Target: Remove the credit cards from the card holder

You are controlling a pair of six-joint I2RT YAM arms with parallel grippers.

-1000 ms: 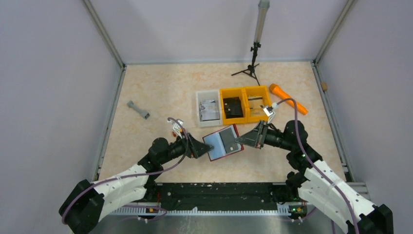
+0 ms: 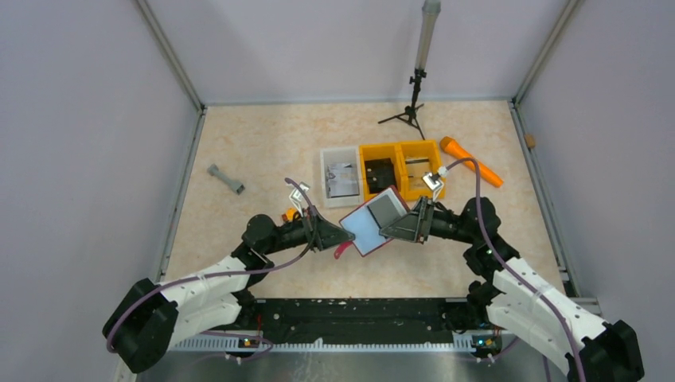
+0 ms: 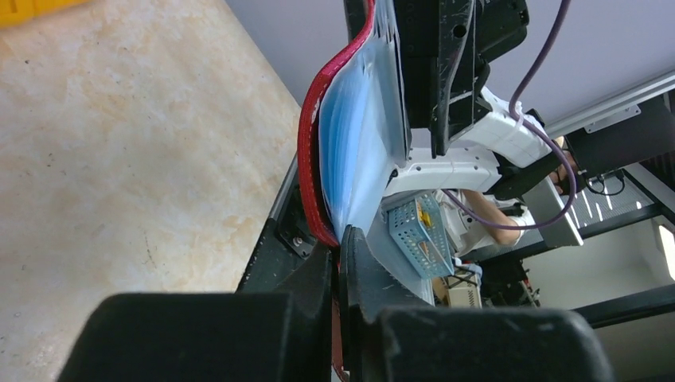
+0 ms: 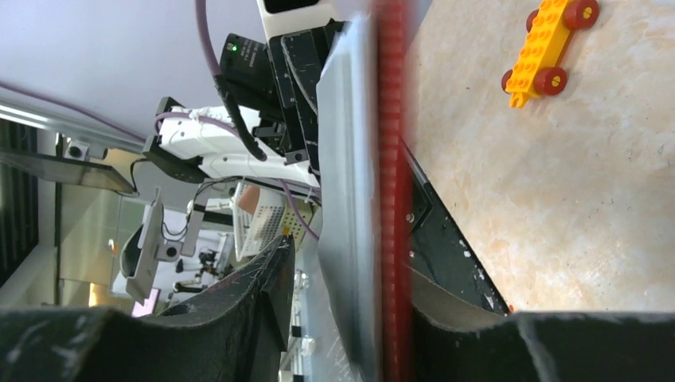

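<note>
The card holder [image 2: 366, 227], red-edged with blue and clear sleeves and a dark grey section, hangs between both grippers, upright in the left wrist view. My left gripper is shut on its red-edged end, low in the sleeves. My right gripper [image 2: 390, 232] reaches over the holder's other side; in the right wrist view the blurred holder [image 4: 390, 199] stands between its part-open fingers, and I cannot tell whether they press on it. Whether any card sits in the sleeves is not clear.
Behind stand a clear bin [image 2: 342, 157] and yellow bins [image 2: 382, 148] with dark items. An orange microphone [image 2: 474, 161] lies at right, a grey tool [image 2: 225, 178] at left, a tripod stand [image 2: 411, 111] at back. A toy car [image 4: 537, 56] lies near my left arm.
The holder has tilted and shifted, its right end rising toward the bins, and more blue shows from above. Both grippers have moved slightly with it.
</note>
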